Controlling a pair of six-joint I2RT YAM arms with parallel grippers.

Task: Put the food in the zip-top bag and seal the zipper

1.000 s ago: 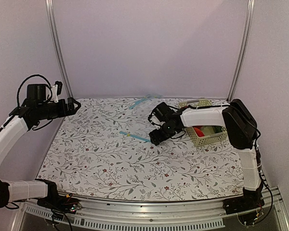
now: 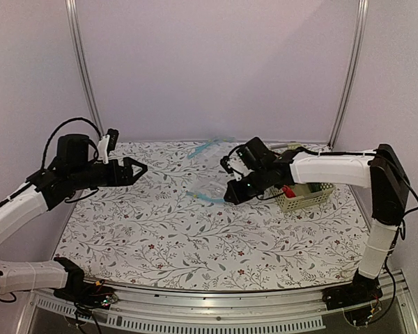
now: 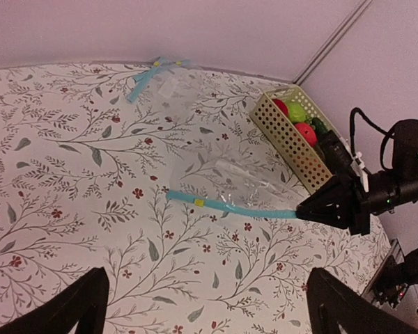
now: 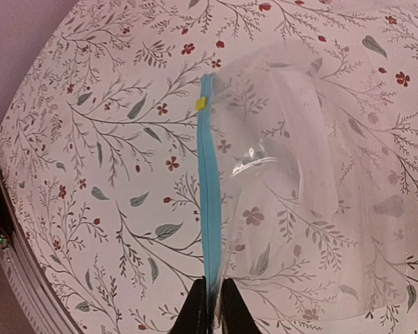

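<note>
A clear zip bag with a blue zipper strip and yellow slider lies toward the middle of the table. My right gripper is shut on the near end of its zipper edge. My left gripper stands open above the table's left part, its fingers empty. Red and green food sits in a perforated basket at the right.
A second clear bag with a blue strip lies at the back. The left and front of the table are clear. Walls bound the back and both sides.
My left arm has moved right toward the middle. My right gripper has risen slightly and moved right, the bag's zipper edge shifting with it.
</note>
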